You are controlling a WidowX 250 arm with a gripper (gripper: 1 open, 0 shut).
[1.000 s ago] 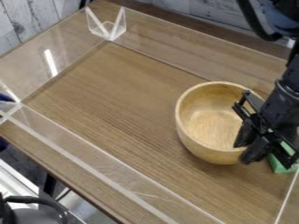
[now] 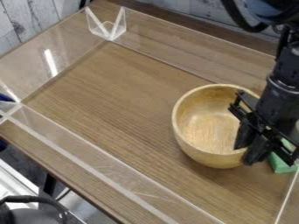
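A light wooden bowl [image 2: 205, 122] is on the right side of the wooden table, tilted slightly. My black gripper [image 2: 247, 136] comes in from the right at the bowl's right rim, shut on that rim. Its fingertips partly hide that side of the bowl. Part of a green object [image 2: 281, 164] shows behind and beneath the gripper at the right edge.
The table [image 2: 105, 87] is clear to the left and middle. A clear plastic piece [image 2: 107, 24] stands at the back left. Clear strips run along the left side. A black device [image 2: 24, 213] is at the bottom left corner.
The gripper and bowl have barely moved; the arm's upper part has shifted slightly.
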